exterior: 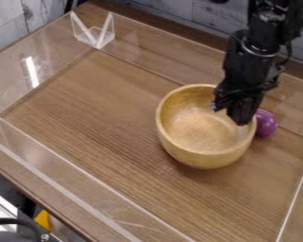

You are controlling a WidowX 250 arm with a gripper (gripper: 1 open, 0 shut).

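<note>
A large yellow bowl [192, 142] sits right of centre on the wooden table. My dark gripper [239, 112] reaches down from the upper right to the bowl's right rim, its tips low at that rim; it looks shut, with nothing clearly visible between its fingers. A purple object [265, 123], perhaps an eggplant, lies just right of the bowl, partly behind the gripper and rim.
A clear plastic piece [94, 30] stands at the back left. The left and front of the wooden table [91, 132] are clear. The table has raised edges, and a wall runs along the back.
</note>
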